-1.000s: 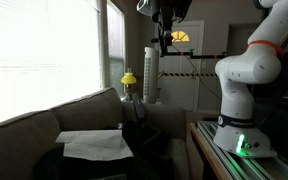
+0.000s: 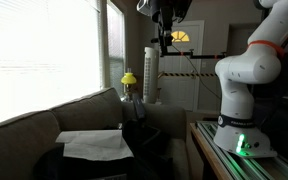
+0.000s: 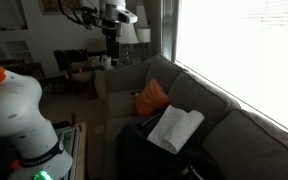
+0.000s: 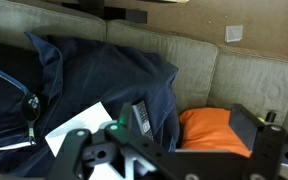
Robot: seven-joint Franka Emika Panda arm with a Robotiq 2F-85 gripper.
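Observation:
My gripper hangs high above the sofa, open, with its dark fingers spread wide and nothing between them. Below it in the wrist view, a grey remote (image 4: 141, 118) with buttons lies on a dark blue cloth (image 4: 79, 70). Beside the remote is a white sheet (image 4: 72, 124), partly covered by the left finger. An orange cushion (image 4: 206, 128) rests on the seat, half hidden by the right finger. The sheet (image 2: 94, 144) is also plain in the first exterior view. The second exterior view has the cushion (image 3: 151, 98) against the sofa back.
The grey sofa (image 3: 219, 103) runs below the bright window. A black bag (image 4: 6, 100) with a zip lies at the left of the wrist view. On the brown floor lies a small pale square (image 4: 233, 33). A wooden table edge (image 2: 212, 155) borders the arm's base.

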